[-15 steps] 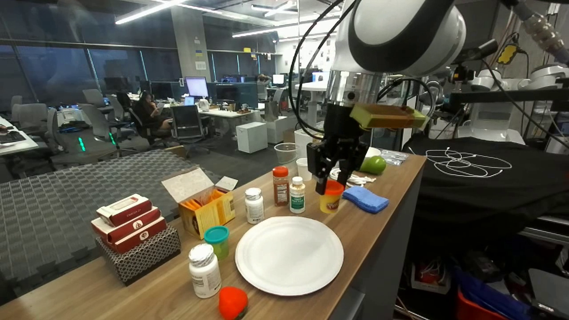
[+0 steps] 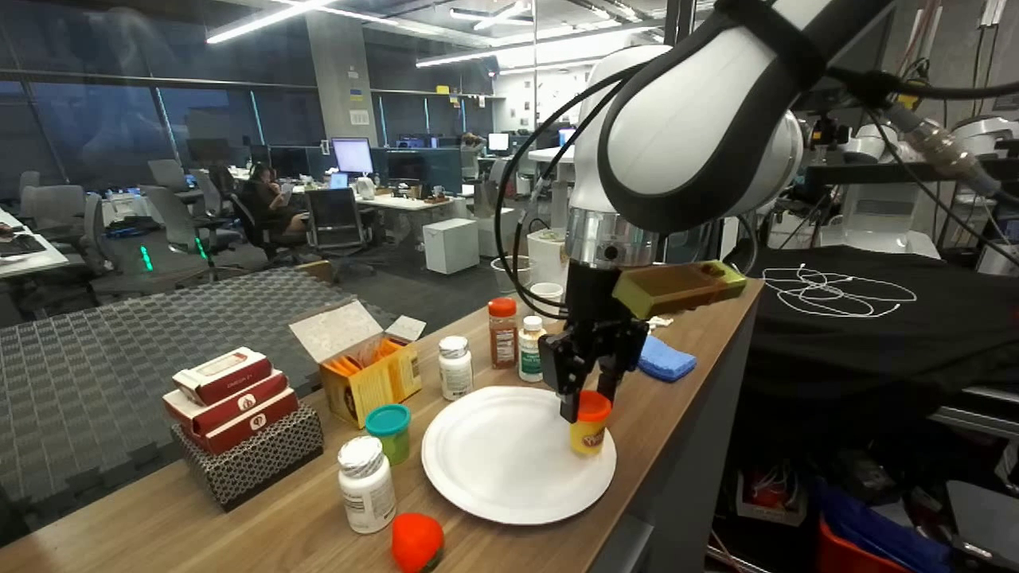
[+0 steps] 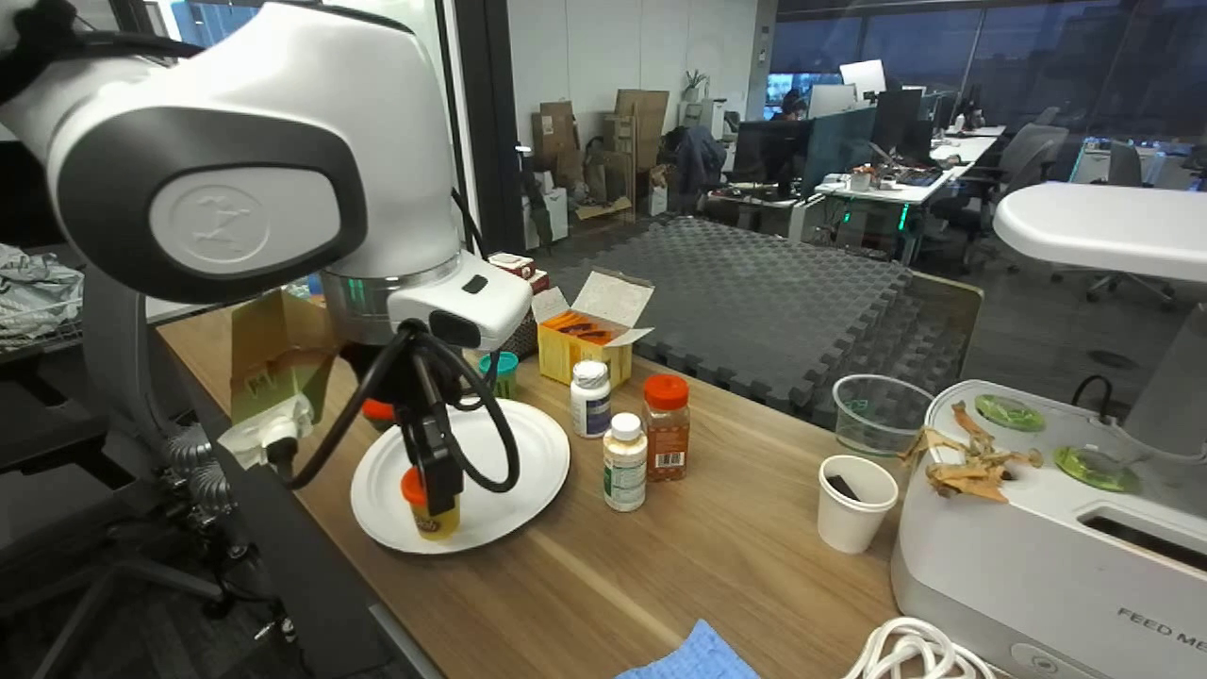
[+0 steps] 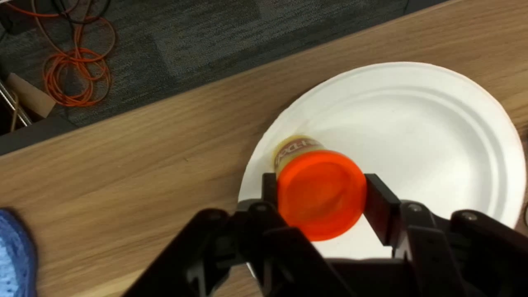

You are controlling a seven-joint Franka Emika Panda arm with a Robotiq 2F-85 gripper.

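Observation:
Between the fingers of my gripper is the orange lid of a small yellow tub [image 2: 587,439], and the fingers are shut on it. The tub stands nearly upright over the right part of a white plate [image 2: 497,458] in exterior view 1. Whether its base touches the plate or hovers just above, I cannot tell. In the wrist view the orange lid [image 4: 321,195] hides most of the tub's body, while a strip of its label shows behind. The plate is otherwise empty.
White bottles [image 2: 367,485], a teal-lidded tub [image 2: 388,430], an open yellow box [image 2: 372,377] and a red-capped jar [image 3: 667,428] line the plate's far side. A red object [image 2: 417,541] lies near the front. A blue cloth [image 2: 665,359] rests behind the gripper, close to the table edge.
The gripper has carried the yellow tub from beside the blue cloth toward the camera and over the plate's right part. The plate and the other objects look unmoved.

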